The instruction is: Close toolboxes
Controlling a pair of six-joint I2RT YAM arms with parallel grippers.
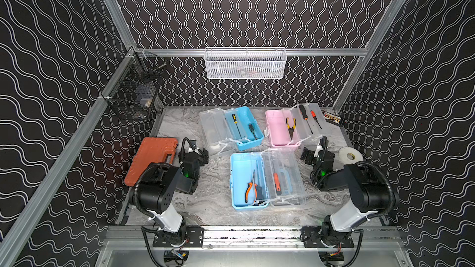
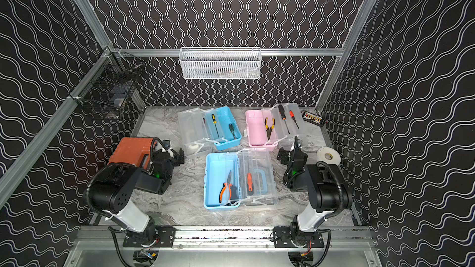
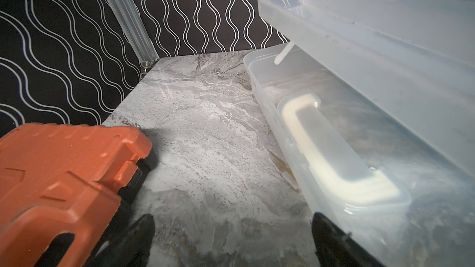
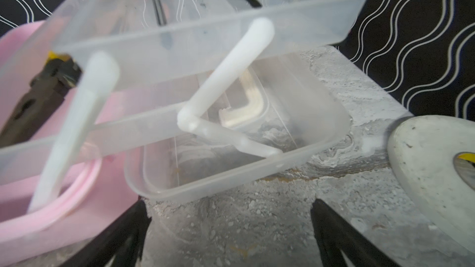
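Three toolboxes stand with their lids folded back. The back blue toolbox [image 1: 245,142] has its clear lid [image 3: 306,138] laid out to the left, its clear tray raised above the lid. The pink toolbox [image 1: 277,131] has its clear lid [image 4: 316,118] out to the right, with the raised tray [image 4: 217,49] carrying screwdrivers. In front, another blue toolbox [image 1: 240,178] holds orange pliers [image 1: 248,192], its lid [image 1: 294,180] open to the right. My left gripper is open and empty, left of the back blue lid. Open and empty, my right gripper is in front of the pink toolbox's lid.
An orange case [image 1: 153,155] lies at the left beside my left arm. On the right sits a white tape roll [image 1: 350,155], near my right gripper. A small box [image 1: 332,118] is at the back right corner. A white wire basket [image 1: 245,64] hangs on the back wall.
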